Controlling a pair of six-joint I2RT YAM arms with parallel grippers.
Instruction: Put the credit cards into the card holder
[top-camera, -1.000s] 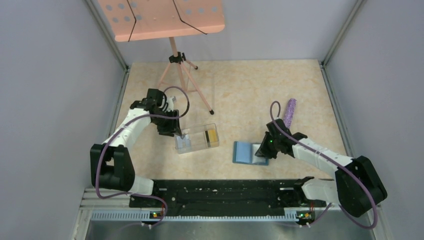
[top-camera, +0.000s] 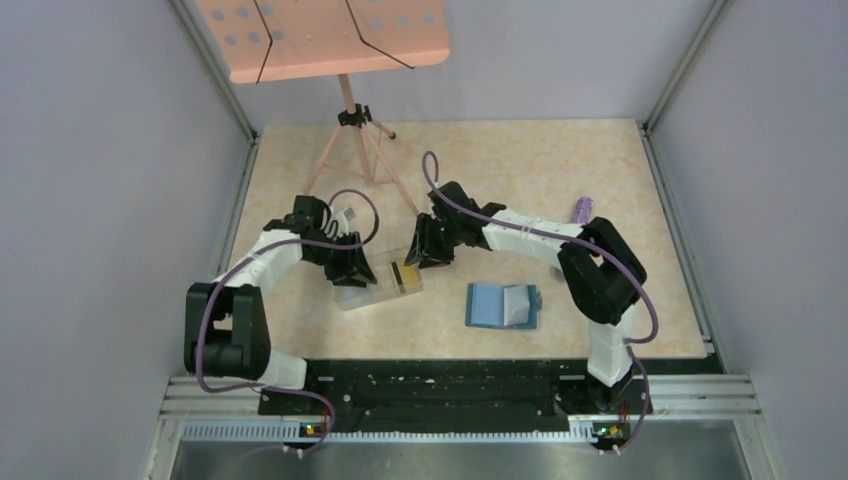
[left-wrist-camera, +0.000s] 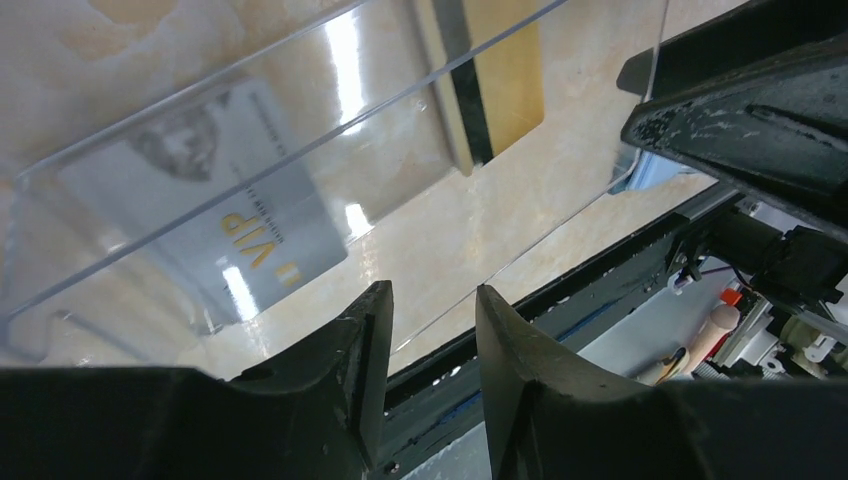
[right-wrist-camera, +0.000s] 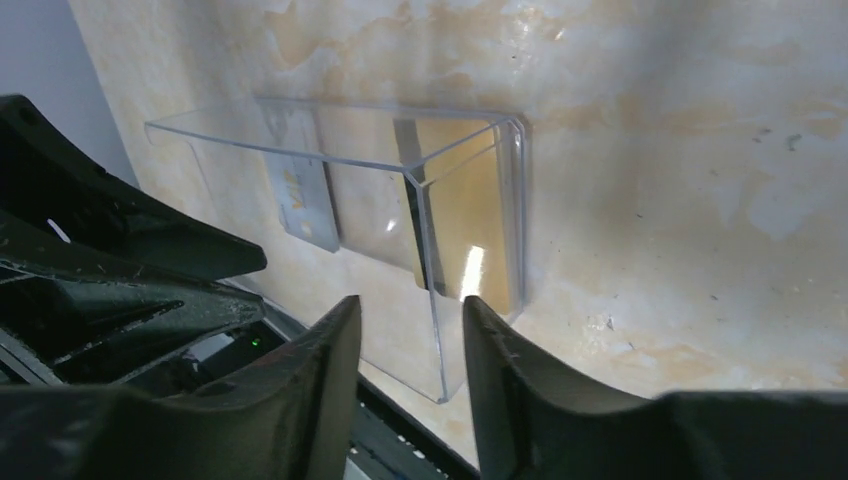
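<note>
The clear acrylic box (top-camera: 378, 298) lies on the table between my grippers. It holds a grey VIP card (left-wrist-camera: 255, 240) at one end and gold cards (right-wrist-camera: 470, 210) with a dark band at the other. My left gripper hovers over the box, fingertips a little apart. My right gripper is at the gold-card end, its fingertips apart beside the box's wall, with no card between them. A blue card holder (top-camera: 485, 305) with a pale inner part lies at the front centre.
A pink music stand (top-camera: 355, 150) stands at the back left. A purple cylinder (top-camera: 582, 210) lies at the right, partly behind the right arm. The back right of the table is clear.
My right gripper has moved up and left from the blue holder to the acrylic box. The left gripper has moved slightly down. The box has shifted left.
</note>
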